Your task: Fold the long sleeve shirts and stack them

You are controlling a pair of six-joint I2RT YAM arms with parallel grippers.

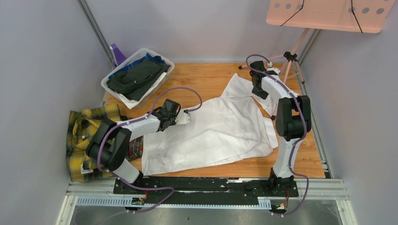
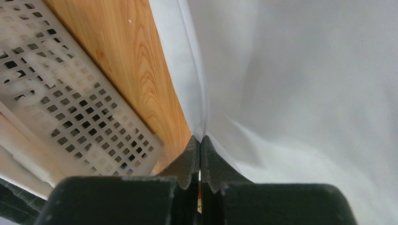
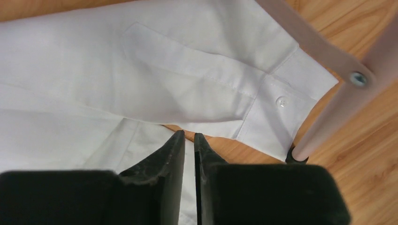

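A white long-sleeve shirt (image 1: 211, 133) lies spread over the wooden table, its lower part folded over itself. At the shirt's upper left edge my left gripper is shut, and creases in the cloth run together at its fingertips, so a thin edge is pinched there. A sleeve with a buttoned cuff (image 3: 281, 110) extends to the back right. Over the gap beside this sleeve hovers my right gripper, its fingers a little apart with no cloth between them.
A white basket (image 1: 166, 77) holding dark and blue clothes stands at the back left. Yellow-green plaid cloth (image 1: 77, 140) lies at the left edge. A pink stand's leg (image 3: 324, 119) rises right beside the cuff.
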